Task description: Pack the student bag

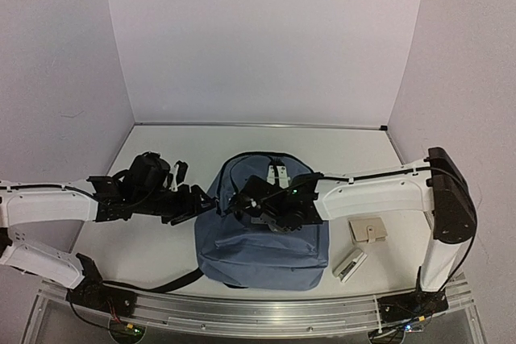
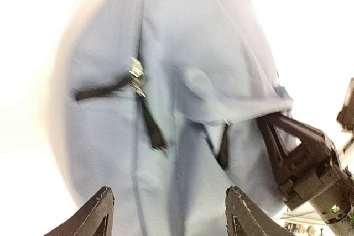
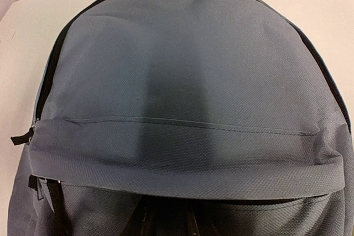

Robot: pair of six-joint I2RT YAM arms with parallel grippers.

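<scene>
The blue-grey backpack (image 1: 262, 267) lies on the table, its front facing up. Metal main zipper sliders (image 2: 136, 73) with black pulls show at its side. Below the curved flap (image 3: 182, 178), the front pocket gapes, with a black zipper pull (image 3: 55, 205) at its left end. My left gripper is open beside the bag's left edge, nothing between its fingers. Over the bag's middle, my right gripper has its fingertips at the pocket opening, partly under the flap. Shadow and the flap hide whether its fingers are apart. The pocket's inside cannot be seen.
To the bag's right lie a beige wallet-like item (image 1: 368, 230) and a small whitish box-like item (image 1: 349, 265). A black strap (image 1: 181, 281) trails left from the bag. The table behind the bag (image 1: 258, 136) is clear.
</scene>
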